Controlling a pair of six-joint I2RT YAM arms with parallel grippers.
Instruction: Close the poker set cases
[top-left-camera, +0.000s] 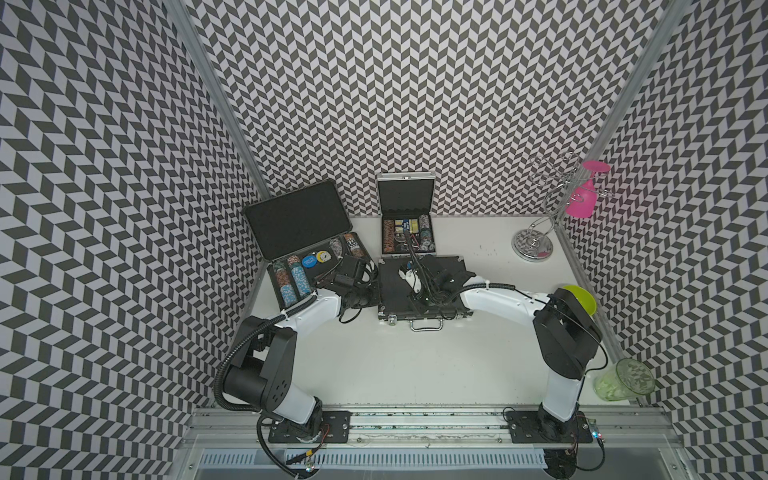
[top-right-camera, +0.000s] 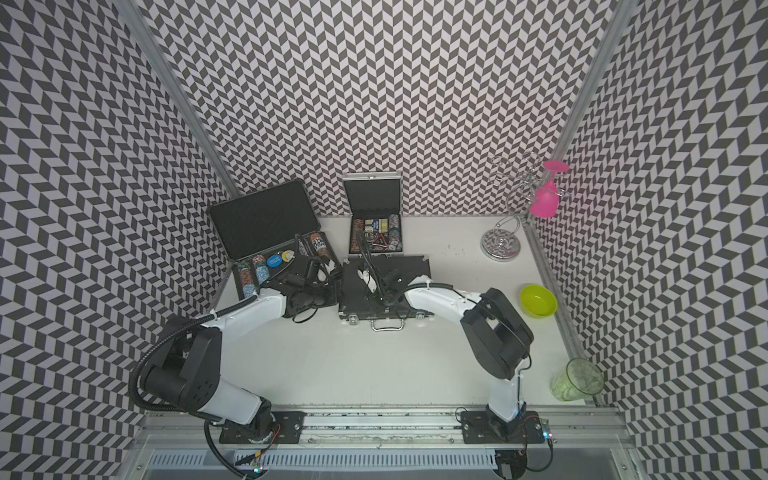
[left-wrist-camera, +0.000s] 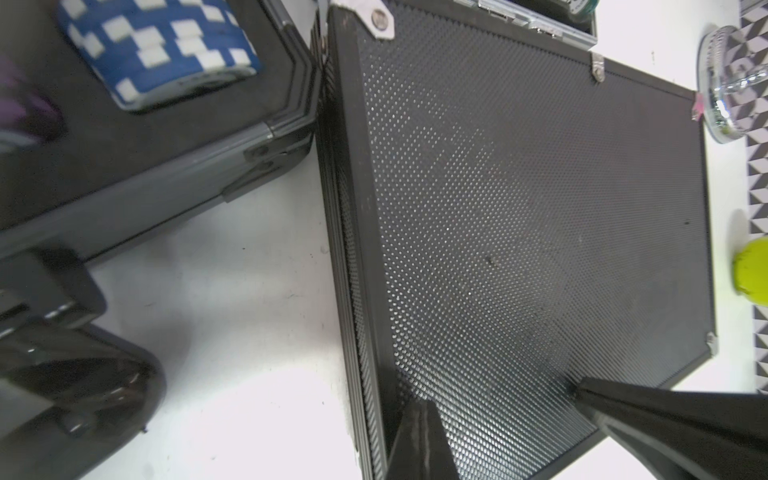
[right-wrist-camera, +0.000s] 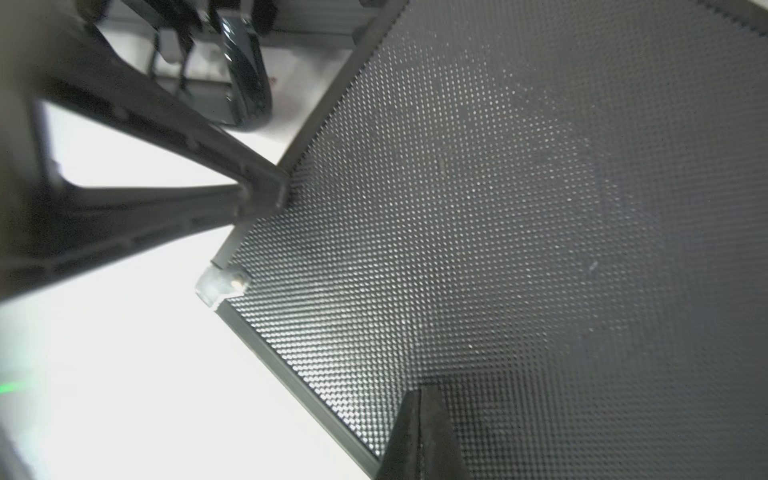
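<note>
In the middle lies a closed black case (top-right-camera: 408, 304), its silver handle toward the front. My left gripper is shut, nothing visible between its fingers, resting at the left edge of that lid. My right gripper is also shut, its tips on the same lid near a front corner. Behind it a small case (top-left-camera: 405, 194) stands open with chips and cards inside. At the left a larger case (top-left-camera: 292, 216) stands open, its chips and cards partly hidden by my left arm.
A chrome stand (top-left-camera: 532, 245) with pink items is at the back right. A lime bowl (top-right-camera: 538, 301) and a glass (top-right-camera: 577, 380) sit along the right edge. The front middle of the table is clear.
</note>
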